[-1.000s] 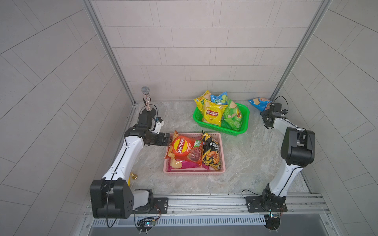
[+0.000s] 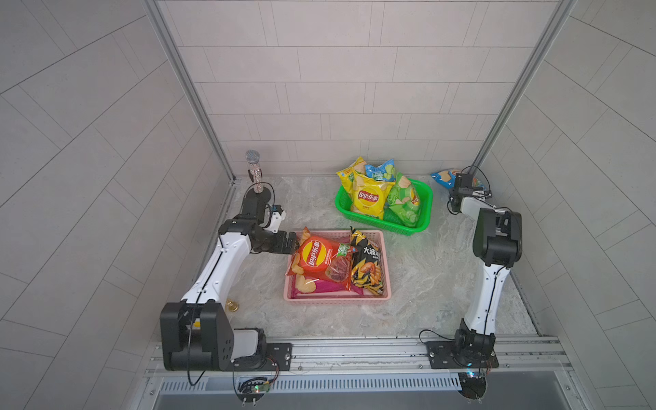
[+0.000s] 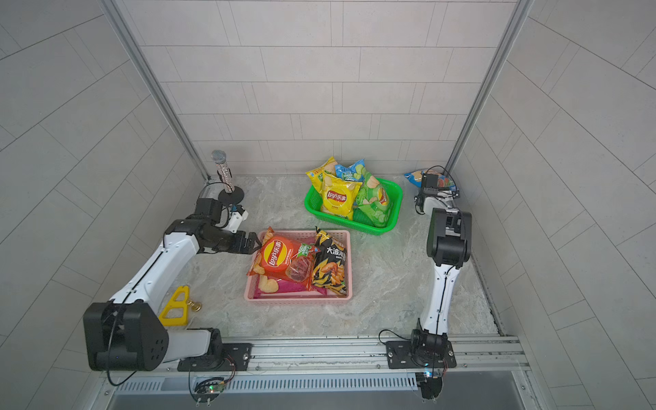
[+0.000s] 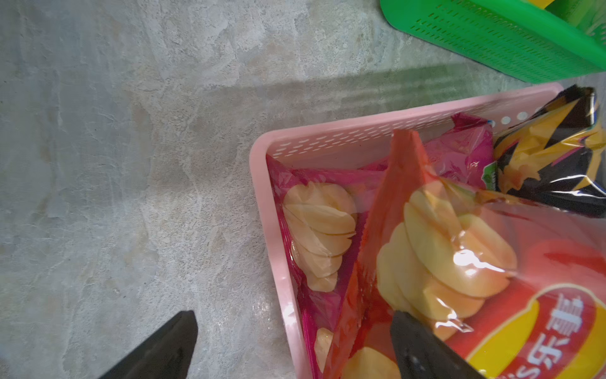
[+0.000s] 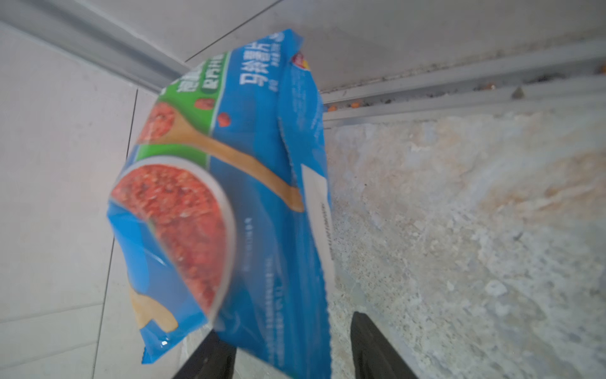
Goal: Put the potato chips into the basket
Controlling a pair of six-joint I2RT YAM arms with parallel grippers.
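A blue chip bag (image 5: 252,189) lies in the back right corner, outside the green basket (image 2: 410,225). My right gripper is at that bag, part open, with the bag's near end over and between its fingers; whether it grips is unclear. My left gripper stands open at the left edge of the pink basket (image 2: 382,273), one finger over the red Lay's bag (image 2: 321,259). Beside that bag lies a black bag (image 2: 367,266), with a pink bag (image 4: 315,233) underneath. The green basket holds yellow, blue and green bags (image 2: 403,205).
A microphone on a stand (image 3: 225,171) stands at the back left. A yellow object (image 3: 176,304) lies by the left arm. Bare table lies right of the pink basket; walls enclose the back and sides.
My right arm has moved left and toward the back, bringing its gripper over the blue bag. The left arm has shifted only slightly at its base joint.
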